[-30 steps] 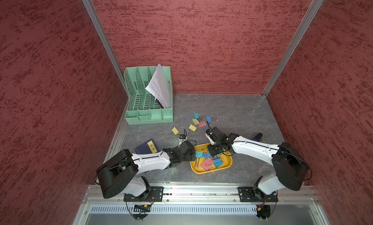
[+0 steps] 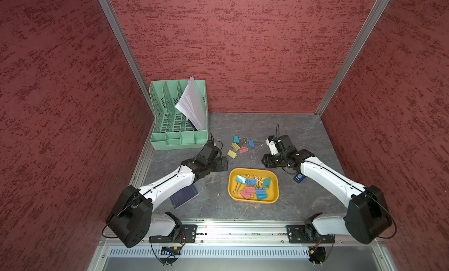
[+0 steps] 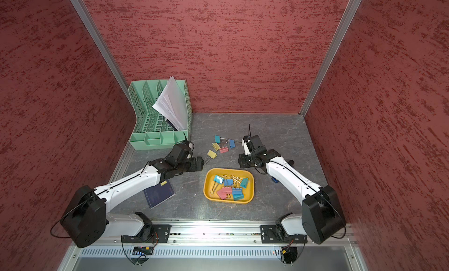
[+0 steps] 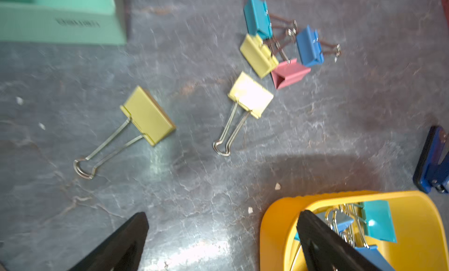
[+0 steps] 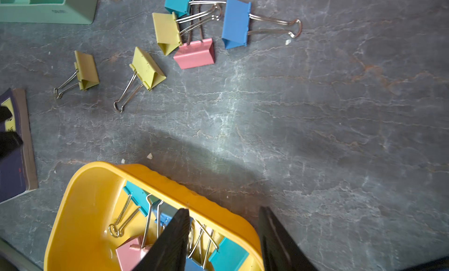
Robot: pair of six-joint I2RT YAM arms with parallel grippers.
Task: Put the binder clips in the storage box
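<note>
A yellow storage box (image 2: 253,200) at the front centre holds several pink, blue and teal binder clips. Behind it lie yellow clips (image 4: 148,116), a pink clip (image 5: 194,53), a blue clip (image 5: 236,23) and a teal clip (image 4: 257,16). My left gripper is open, empty, above the table left of the box, with yellow clips in its wrist view. My right gripper hangs above the box's back right rim, fingers apart, nothing seen held between them.
A green file organizer (image 2: 163,140) with papers stands at the back left. A dark notebook (image 3: 159,196) lies front left, and a dark blue object (image 2: 299,177) at the right. The back right table is clear.
Both arms have lifted away from the box toward the back, the left also moving left and the right moving right. The box has shifted slightly.
</note>
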